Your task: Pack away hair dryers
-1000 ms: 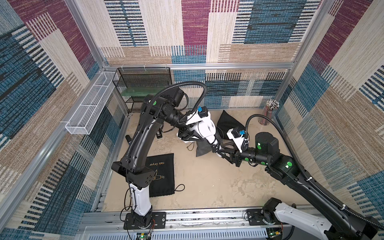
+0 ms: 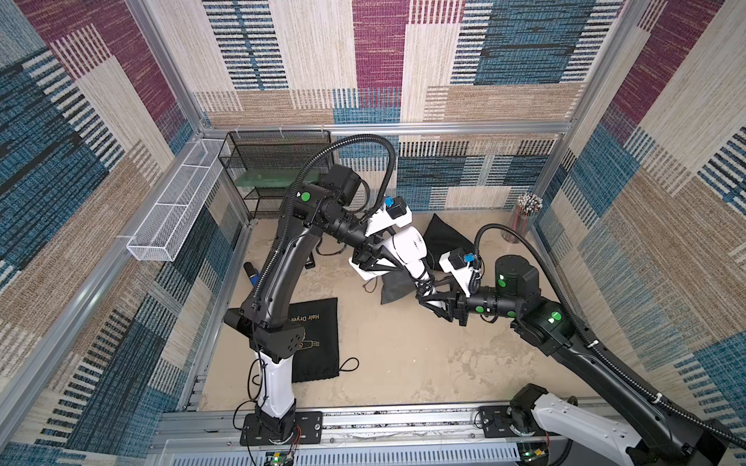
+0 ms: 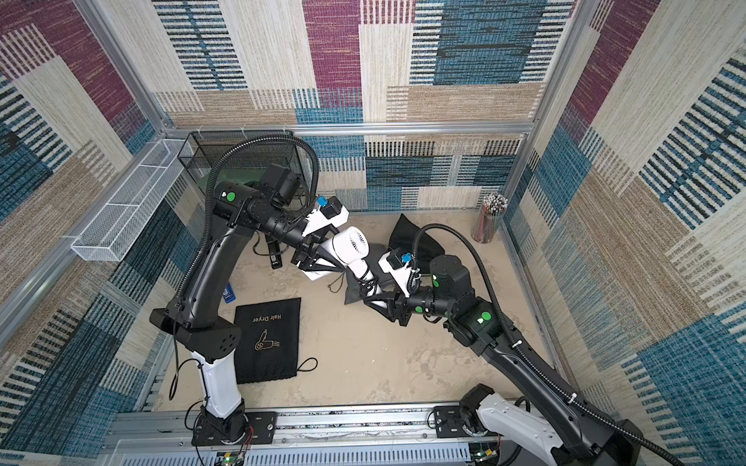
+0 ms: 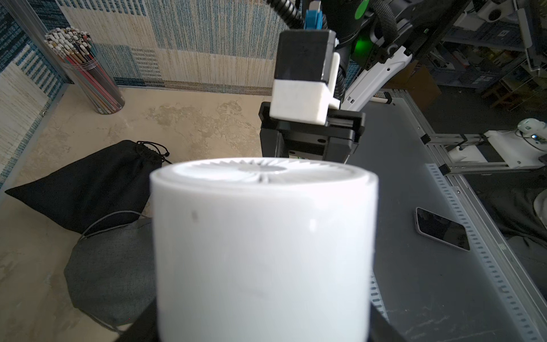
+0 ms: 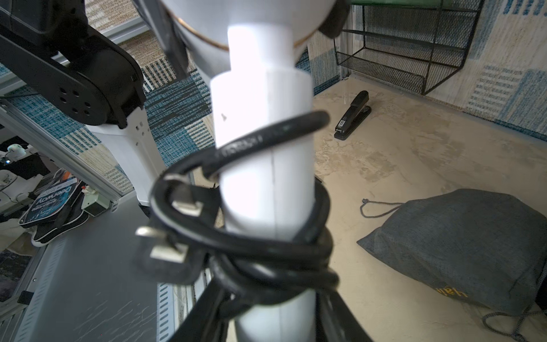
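A white hair dryer (image 3: 351,245) hangs over the mid table, head up, black cord (image 5: 250,250) wound on its handle. My right gripper (image 3: 376,299) is shut on the handle. My left gripper (image 3: 317,252) is at the dryer's head; in the left wrist view the head (image 4: 265,250) fills the middle and hides the fingers, so whether the gripper is open or shut is unclear. A flat black bag (image 3: 264,341) printed Hair Dryer lies front left. A grey bag (image 5: 455,245) and a black drawstring bag (image 4: 97,182) lie behind the dryer.
A black wire rack (image 2: 272,155) stands back left, a white wire basket (image 2: 175,202) is on the left wall. A cup of pencils (image 3: 485,221) stands back right. A stapler (image 5: 350,116) lies on the table. The front middle is clear.
The left arm and gripper have risen a little at the dryer's head. The right gripper has shifted only slightly, still holding the handle.
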